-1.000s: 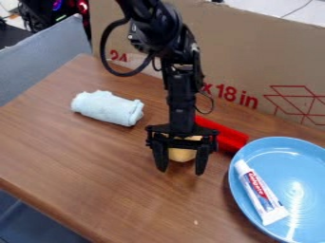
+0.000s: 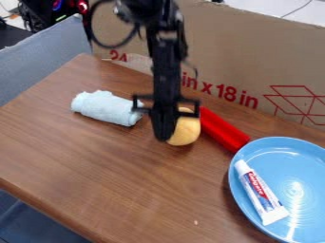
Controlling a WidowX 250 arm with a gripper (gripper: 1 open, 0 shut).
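My black gripper (image 2: 164,128) hangs low over the wooden table, shut, with its tip in front of a round yellowish object (image 2: 185,131), which it partly hides. A red cylinder (image 2: 226,131) lies just to the right of that object. A rolled light-blue cloth (image 2: 106,107) rests to the left of the gripper. On the right, a white toothpaste tube (image 2: 259,192) lies on a blue plate (image 2: 305,177).
A cardboard box (image 2: 254,62) stands along the back. Bare table (image 2: 102,171) fills the front left, and a grey padded surface (image 2: 38,66) borders the table at the far left.
The gripper has moved up and back to the left, uncovering more of the yellowish object. It stood open around that object a second ago and is now shut.
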